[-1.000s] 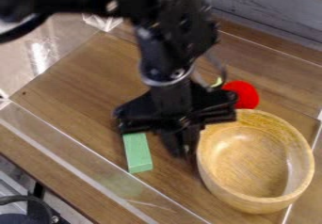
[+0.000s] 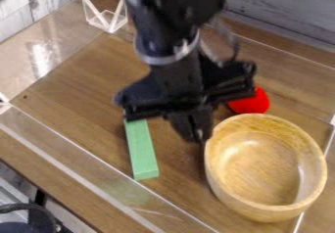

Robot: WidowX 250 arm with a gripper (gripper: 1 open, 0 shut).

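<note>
A black robot gripper [image 2: 197, 129] hangs over the middle of the board, its fingertips low, just left of a wooden bowl's rim; it looks shut, with nothing visible between its fingers. A pale green block [image 2: 141, 154] lies to the left of the gripper on the wood. The light wooden bowl [image 2: 262, 183] sits at the right. A red round object [image 2: 250, 103] is behind the bowl, partly hidden by the gripper.
The wooden surface [image 2: 78, 100] is clear at the left. Clear strips run along the front left edge. A white wire-like object [image 2: 110, 12] stands at the back left, and a grey wall closes the back.
The arm and gripper have shifted slightly, rising a little and moving away from the front, uncovering a bit more above the green block. The bowl and block look unmoved.
</note>
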